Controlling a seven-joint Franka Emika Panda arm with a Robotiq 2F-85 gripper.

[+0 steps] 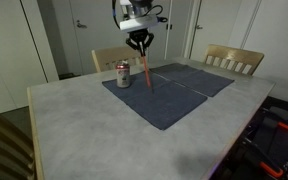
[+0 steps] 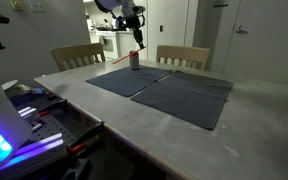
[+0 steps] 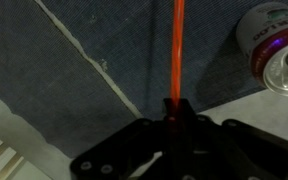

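My gripper is shut on an orange stick, which hangs down from the fingers over a dark cloth. From above, in the wrist view, the stick runs as a thin line away from the fingertips. A can stands upright on the cloth to the left of the stick, with a gap between them. Its silver top and red-and-white side show at the right of the wrist view. In the second exterior view the gripper holds the stick above and close to the can.
A second dark cloth lies on the pale table. Wooden chairs stand around the table's edges. The table's near left part is bare.
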